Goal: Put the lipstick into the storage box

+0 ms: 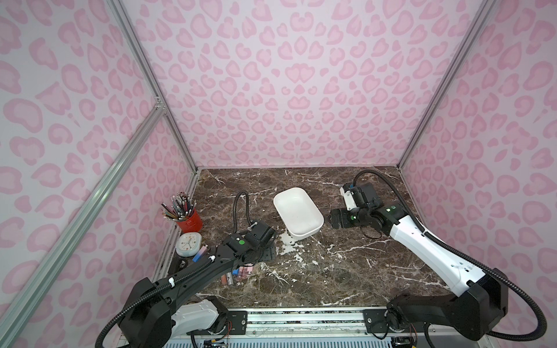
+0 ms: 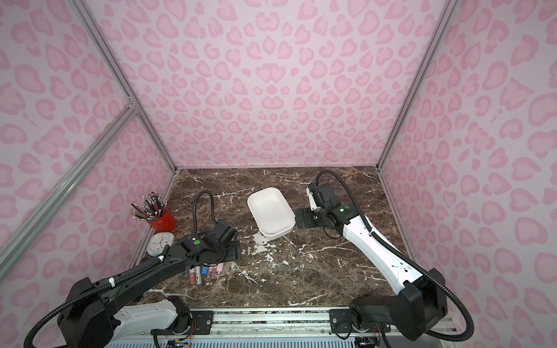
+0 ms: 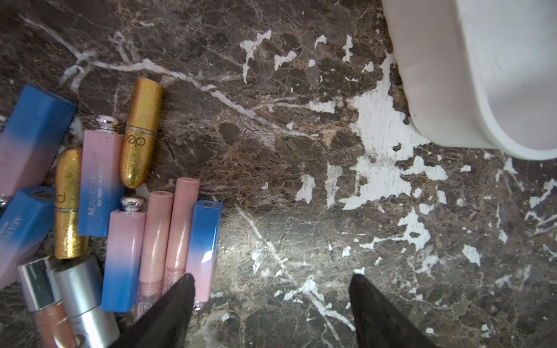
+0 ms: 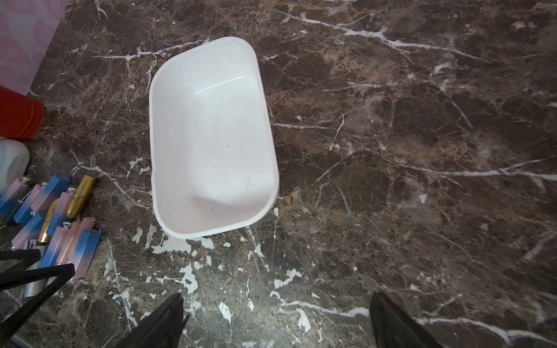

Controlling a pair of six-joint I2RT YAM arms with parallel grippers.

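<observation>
My left gripper hangs low over a cluster of lipsticks at the table's left-front; in the left wrist view its fingers stand apart with nothing between them, just right of a small blue-pink tube. The cluster has gold tubes, pink slim tubes, silver ones and blue-pink tubes. The white storage box lies empty in the middle, right of the cluster. My right gripper is open and empty beside the box's right side.
At the left edge stand a red cup of pens and a white clock-like object. The marble table is clear at the back and right. Pink patterned walls enclose the workspace.
</observation>
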